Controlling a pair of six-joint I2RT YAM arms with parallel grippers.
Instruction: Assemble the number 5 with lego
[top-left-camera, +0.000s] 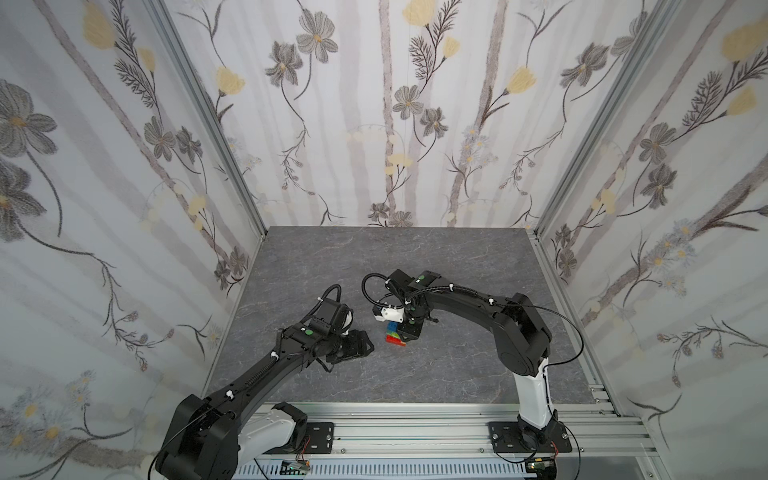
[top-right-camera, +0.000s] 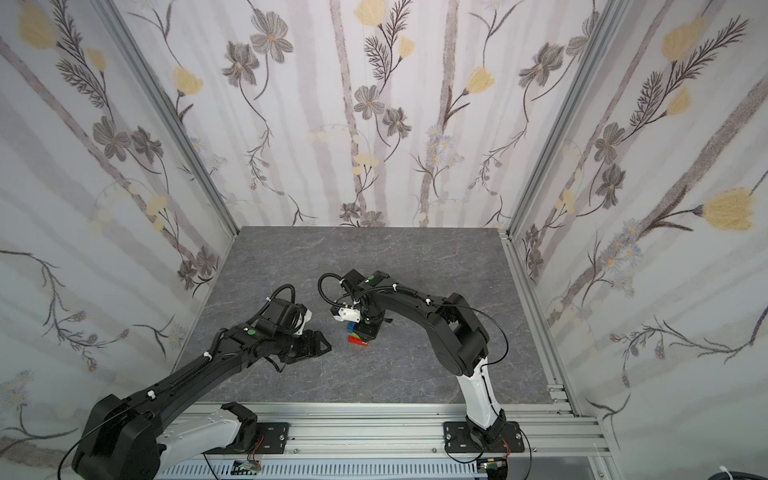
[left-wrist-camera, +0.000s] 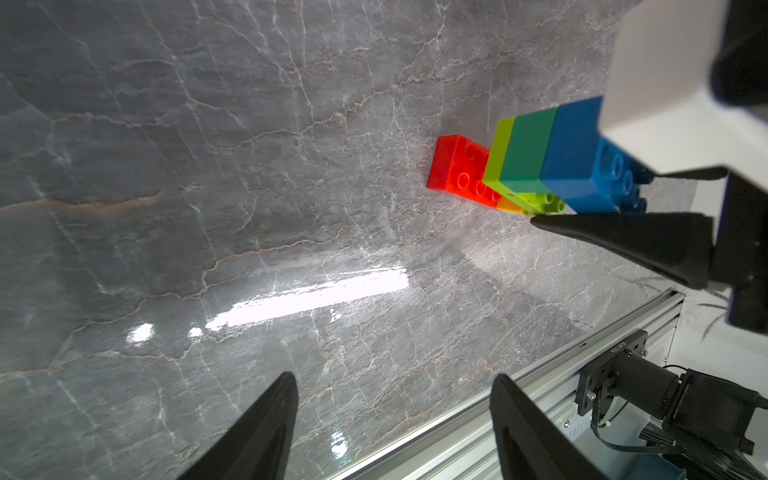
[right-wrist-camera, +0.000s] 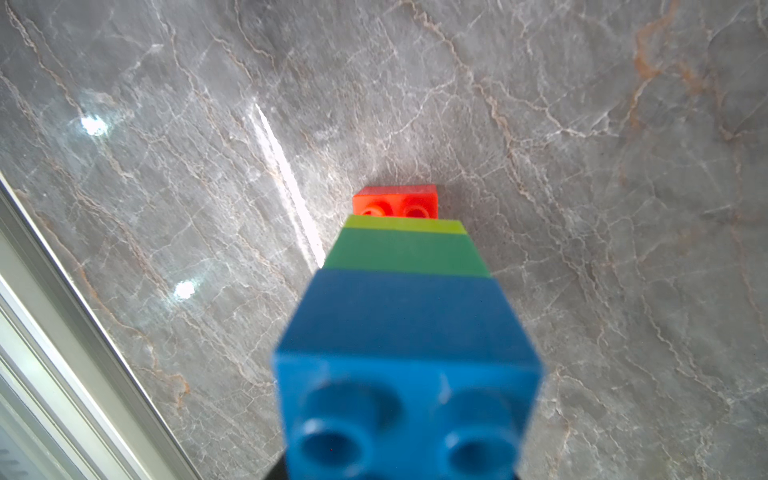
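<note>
A tall stack stands near the middle of the table: blue brick on top, dark green brick beneath it, then lime brick. Below that lies a red brick, with a sliver of yellow beside it. My right gripper is shut on the blue brick from above. From the right wrist view, the red brick sticks out past the lime one; whether the lime brick is pressed fully down cannot be told. My left gripper is open and empty, left of the stack.
Grey marbled table is clear at the back and on both sides. The metal rail runs along the front edge. The two grippers stand close together near the table's middle.
</note>
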